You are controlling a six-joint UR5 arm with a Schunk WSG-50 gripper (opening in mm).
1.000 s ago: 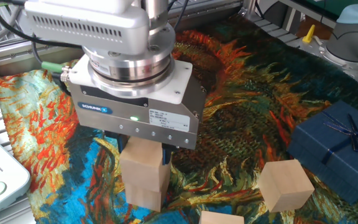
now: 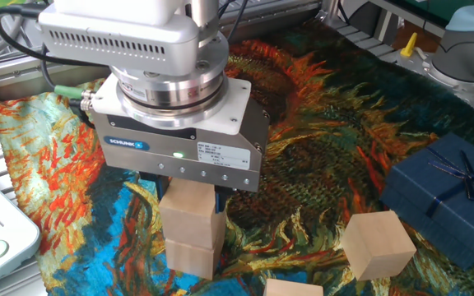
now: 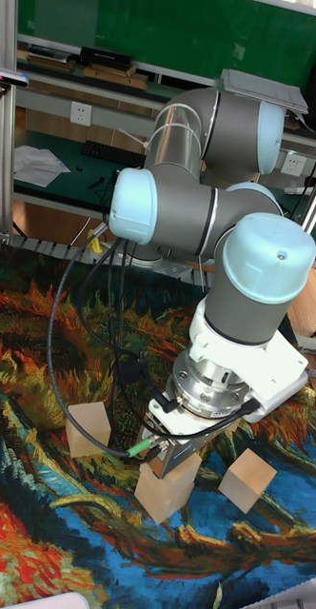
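Note:
Two pale wooden blocks stand one on the other beneath my gripper (image 2: pixel 184 194). The upper block (image 2: pixel 188 215) sits squarely on the lower block (image 2: pixel 189 258), their faces nearly in line. The dark fingers (image 2: pixel 220 200) reach down on either side of the upper block's top. Whether both press on it or leave a slight gap, I cannot tell. In one exterior view the stack (image 3: pixel 164 496) shows below the gripper body, which hides the fingers. A third wooden block (image 2: pixel 377 245) rests alone on the cloth to the right.
Another block (image 2: pixel 293 289) is cut off by the bottom edge. A dark blue ribboned box (image 2: pixel 447 197) lies at the right, and a white device (image 2: pixel 2 234) at the left edge. Patterned cloth (image 2: pixel 303 156) is bare behind the loose blocks.
A second ago the upper block sat slightly higher and a little out of line with the lower one. It now rests flush. The gripper has barely shifted.

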